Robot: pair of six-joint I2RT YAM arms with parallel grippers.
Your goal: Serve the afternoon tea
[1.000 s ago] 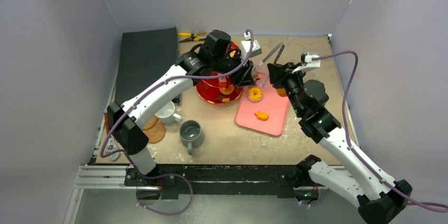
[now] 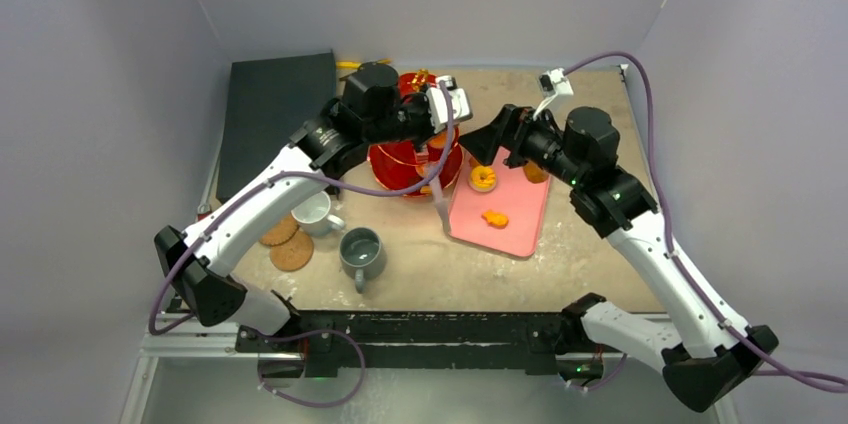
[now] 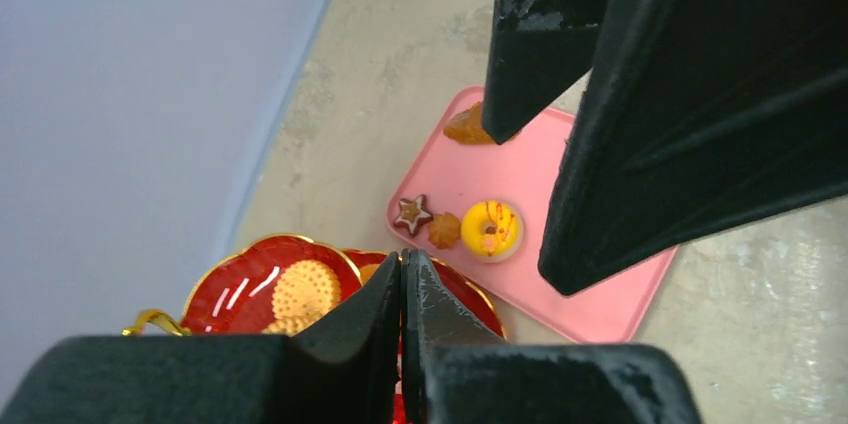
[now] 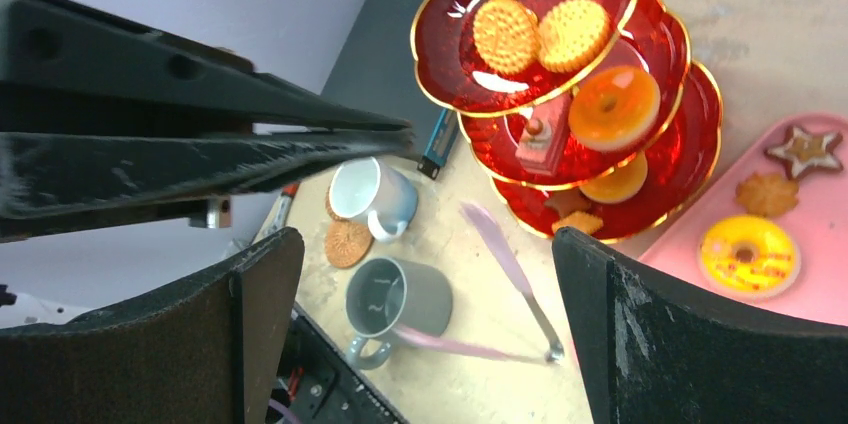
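Note:
A red tiered stand [image 4: 500, 54] holds biscuits, a pink cake, donuts and other treats. Beside it lies a pink tray [image 3: 600, 299] with a yellow donut [image 3: 490, 229], a star biscuit [image 4: 805, 149] and other pieces. My left gripper is above the stand, shut with nothing visible between its fingers. My right gripper stands open close to it, its fingers [image 3: 640, 144] large in the left wrist view. A pair of tongs with pale pink tips appears blurred below the stand in the right wrist view.
A white mug [image 2: 312, 210], a grey mug [image 2: 362, 259] and round coasters [image 2: 290, 252] stand front left. A dark board [image 2: 275, 124] lies back left. Bare table lies right of the tray.
Both arms have shifted, the left one leftward. The pink-tipped tongs seen between the grippers earlier are no longer held there and appear blurred lower down, beside the stand.

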